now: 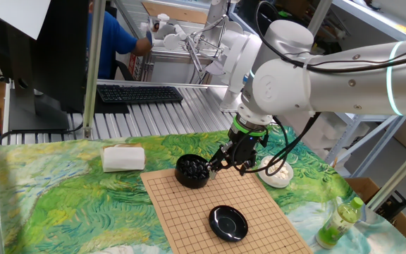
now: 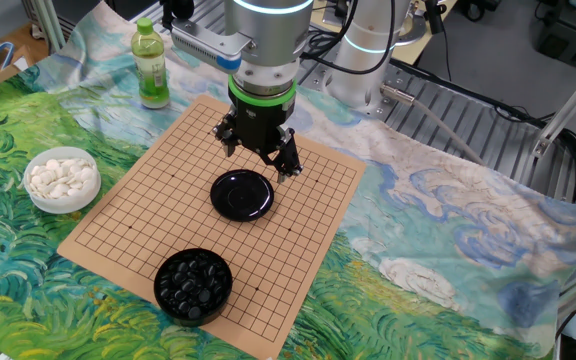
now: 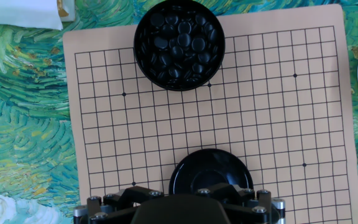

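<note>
My gripper hangs above the wooden grid board, its fingers spread wide with nothing between them. A black bowl full of black stones rests on the board near one edge. Closer to the board's middle lies an empty, shallow black dish, likely a lid. From the wrist, the gripper shows at the bottom, partly covering the dish, while the stone bowl is at the top, clear of the fingers.
Beside the board stands a white bowl of white stones. A green-capped bottle is near another side. A white packet lies on the painted cloth, left of the board in exterior view 1. Much of the grid is bare.
</note>
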